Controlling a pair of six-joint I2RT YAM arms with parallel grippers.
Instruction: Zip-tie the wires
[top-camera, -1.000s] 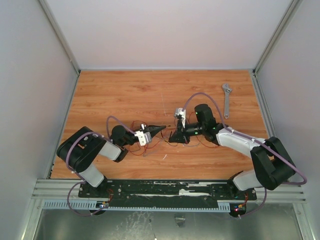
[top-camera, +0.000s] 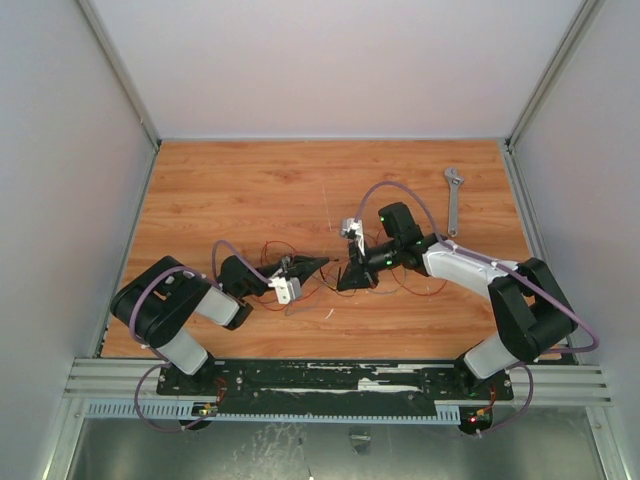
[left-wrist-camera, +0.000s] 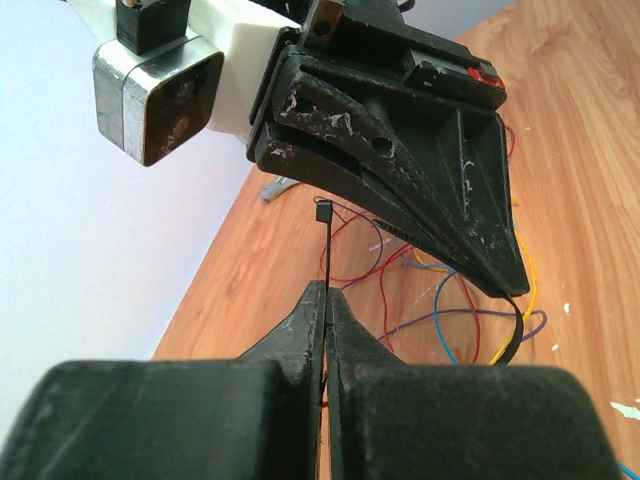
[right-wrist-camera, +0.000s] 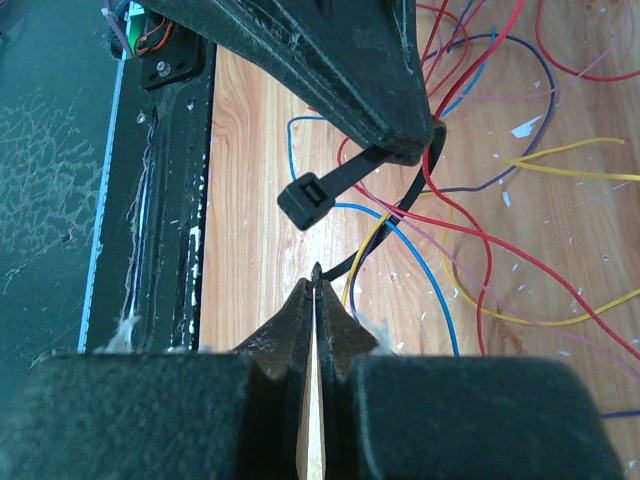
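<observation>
My left gripper (top-camera: 318, 262) and right gripper (top-camera: 352, 278) face each other over the bundle of coloured wires at the table's middle. In the left wrist view, the left fingertips (left-wrist-camera: 325, 300) are shut, with a thin black zip tie ending in a small square head (left-wrist-camera: 324, 211) upright along their seam. In the right wrist view, the black zip tie (right-wrist-camera: 313, 197) loops behind red, blue and yellow wires (right-wrist-camera: 480, 235), its head end emerging beside the left gripper's tip. The right fingertips (right-wrist-camera: 316, 290) are shut at the black zip tie's lower end.
An adjustable wrench (top-camera: 452, 200) lies at the back right of the wooden table. The back of the table is mostly clear. A dark rail (top-camera: 320, 390) runs along the front edge.
Both grippers have shifted slightly over the last second, the left one a little lower in the top view. The wire bundle looks much the same.
</observation>
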